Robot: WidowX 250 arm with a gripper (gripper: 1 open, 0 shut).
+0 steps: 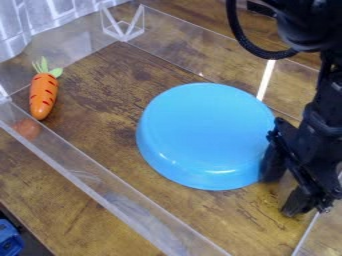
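Note:
A blue upturned bowl or dish (201, 135) lies in the middle of the wooden surface. My black gripper (281, 180) is low at the right, its lower parts against or very close to the bowl's right edge; whether its fingers are open or shut is hard to make out. An orange toy carrot (43, 95) with a green top lies at the upper left.
A clear plastic wall (100, 190) runs along the left and front, with more clear edging at the back. A blue object (7, 238) sits outside at the lower left. Wood around the carrot and in front of the bowl is bare.

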